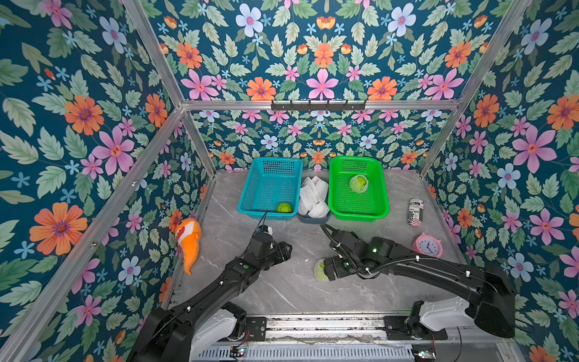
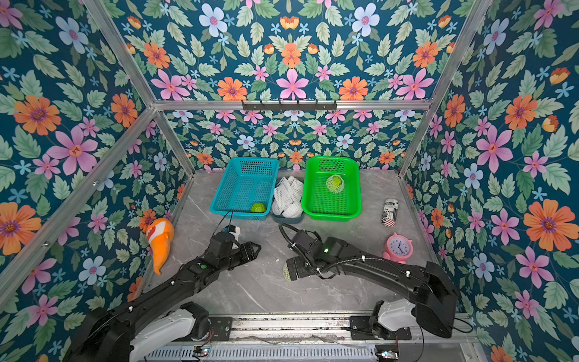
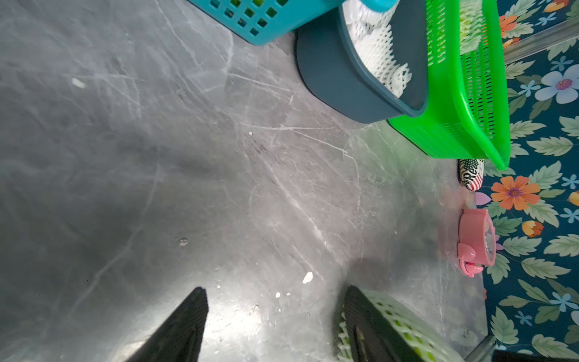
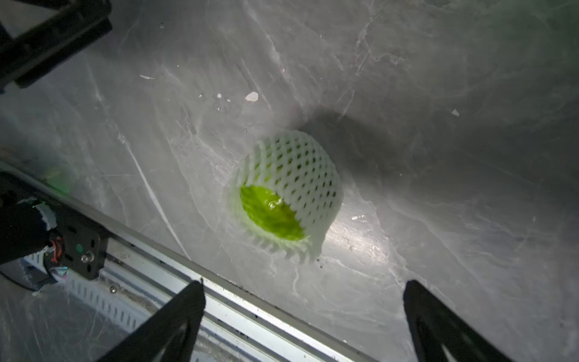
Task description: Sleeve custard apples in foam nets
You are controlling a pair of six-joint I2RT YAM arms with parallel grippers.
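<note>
A custard apple in a white foam net (image 4: 283, 181) lies on the table, green showing at the net's opening. My right gripper is open just above and beside it. My left gripper is open to the left, nothing between its fingers. A bare custard apple (image 1: 283, 207) sits in the blue basket (image 1: 253, 175). A netted custard apple (image 1: 359, 184) sits in the green basket (image 1: 377, 187). White foam nets (image 1: 311, 192) fill the grey container (image 1: 313, 218) between the baskets.
An orange plush toy (image 1: 188, 244) lies at the left, a can (image 1: 415, 212) and pink clock (image 1: 427, 245) at the right. The table (image 1: 223, 247) has free room front left and centre.
</note>
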